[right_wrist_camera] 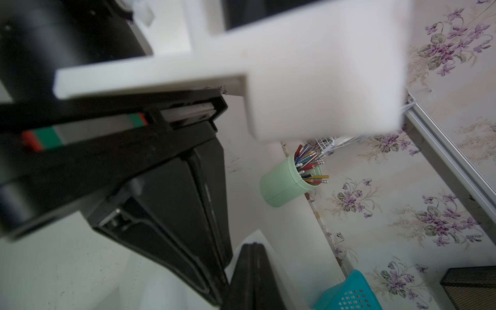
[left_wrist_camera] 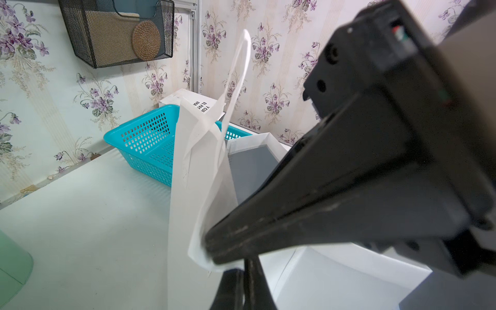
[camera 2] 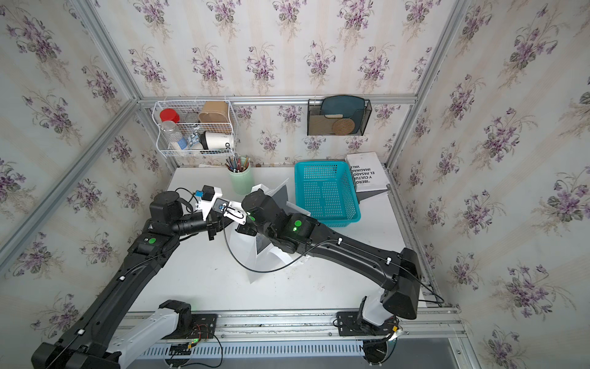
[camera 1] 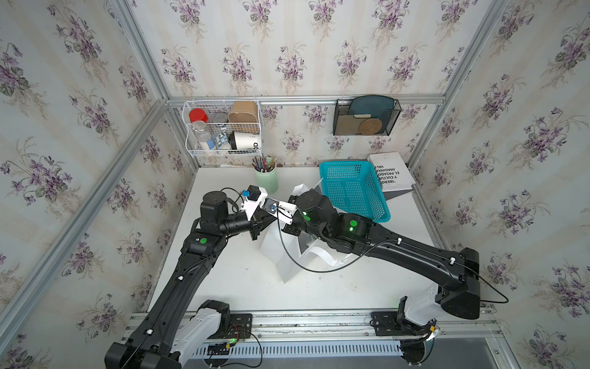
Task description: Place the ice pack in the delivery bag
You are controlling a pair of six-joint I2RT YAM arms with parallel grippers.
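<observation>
A white delivery bag stands mid-table beneath both arms, its dark grey inside and loose handle partly visible. My left gripper is at the bag's upper left; in the left wrist view its fingertips are shut at the white rim, and whether the rim is between them cannot be seen clearly. My right gripper reaches over the bag close beside the left one, its body large in the left wrist view; its fingers look shut in the right wrist view. No ice pack can be made out; much of the bag's inside is hidden.
A teal basket stands back right beside a white box. A green pen cup stands at the back, with a wire rack and mesh holder on the wall. The table's front left is clear.
</observation>
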